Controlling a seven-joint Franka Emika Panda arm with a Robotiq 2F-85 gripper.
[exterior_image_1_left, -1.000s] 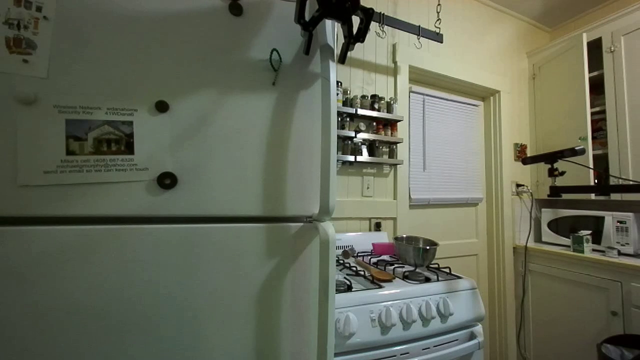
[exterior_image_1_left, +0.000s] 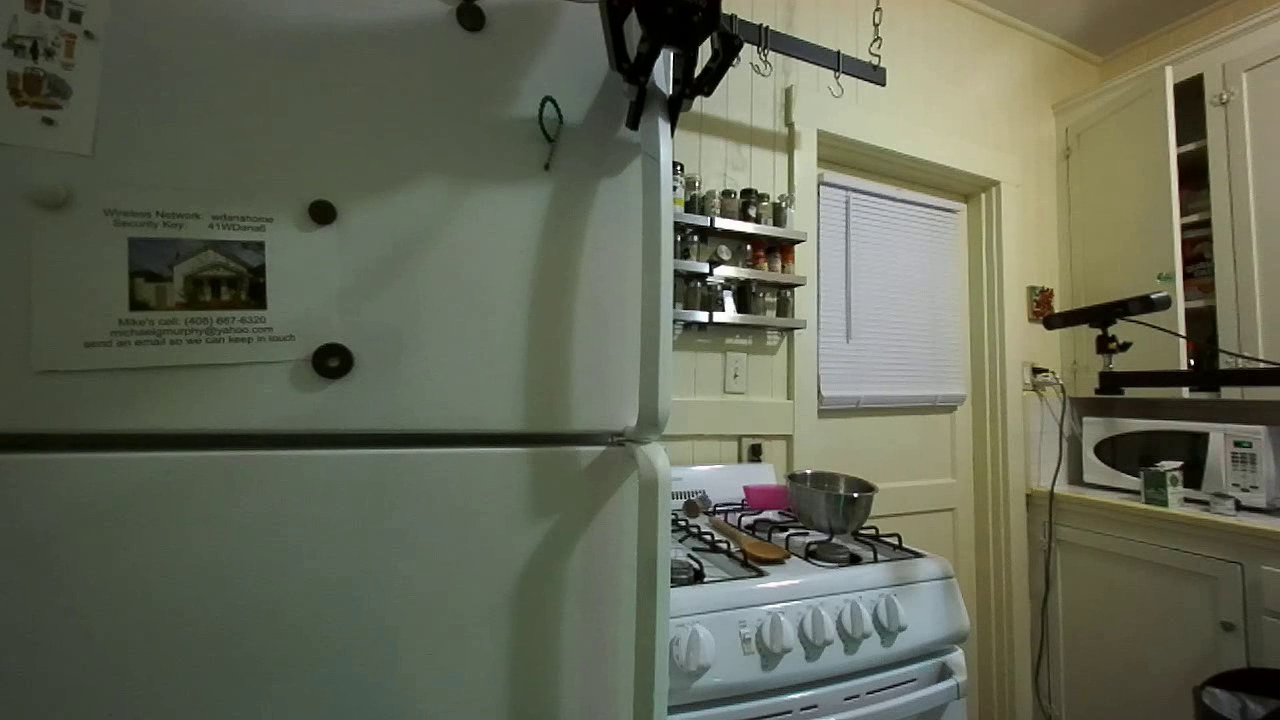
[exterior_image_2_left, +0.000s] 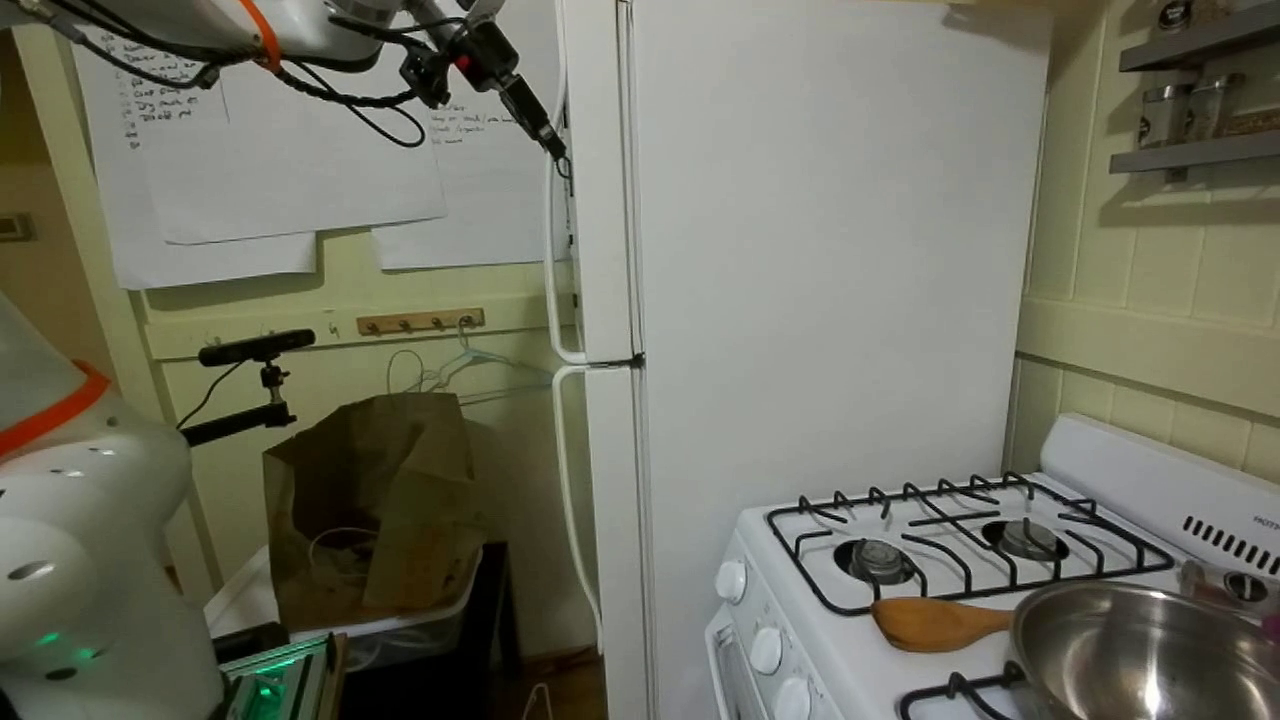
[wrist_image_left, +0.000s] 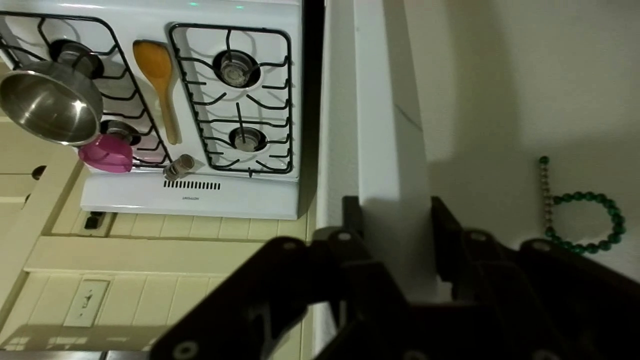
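The white refrigerator's upper door (exterior_image_1_left: 420, 312) fills the left of exterior view 1, with its pale handle (exterior_image_1_left: 655, 300) along the right edge. My gripper (exterior_image_1_left: 654, 118) is at the upper part of that handle, shut on it. In the wrist view the handle (wrist_image_left: 384, 132) passes straight between the two black fingers of the gripper, one on either side. From the side, in exterior view 2, the gripper (exterior_image_2_left: 560, 154) reaches down to the handle (exterior_image_2_left: 552, 264). The door looks closed there.
A green bead loop (wrist_image_left: 588, 222) and a printed sheet (exterior_image_1_left: 168, 282) are on the door. Beside the refrigerator stands the white stove (exterior_image_1_left: 816, 612), bearing a steel bowl (exterior_image_1_left: 830, 502) and a wooden spoon (exterior_image_1_left: 758, 542). Overhead is a hook rail (exterior_image_1_left: 816, 50).
The fingers have closed from a wide spread around the handle, and the gripper has shifted slightly. The sheet on the door appears a hair farther left.
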